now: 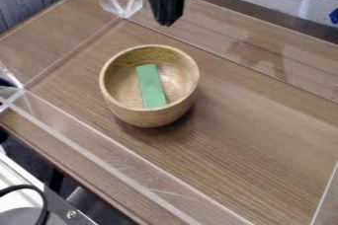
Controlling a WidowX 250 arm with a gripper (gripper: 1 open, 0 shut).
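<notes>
A round wooden bowl stands on the brown tabletop, left of centre in the camera view. Flat inside it lies a green rectangular block. My black gripper is at the top of the view, raised behind the bowl and apart from it. It appears shut, with no object visible between its fingers; its upper part is cut off by the frame's edge.
Clear plastic edging runs along the left side of the table. A black cable and a pale object sit off the table at the lower left. The table's right side is open wood.
</notes>
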